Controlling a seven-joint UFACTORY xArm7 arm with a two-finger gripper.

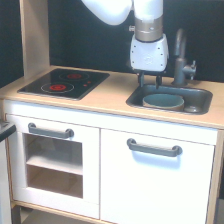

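My gripper (pixel 149 80) points down over the left part of the sink, in front of the faucet. Its two dark fingers stand apart, and nothing shows between them. Below and slightly right of the fingertips, a round grey-green bowl or pan (pixel 163 102) sits in the dark sink (pixel 198 101). A small gap seems to separate the fingertips from its rim.
Behind and right of the gripper rises a dark faucet (pixel 181 58). A black cooktop (pixel 65 82) with red rings lies at the left, with bare wooden counter (pixel 108 92) between. White cabinet doors (pixel 152 185) stand below, shut.
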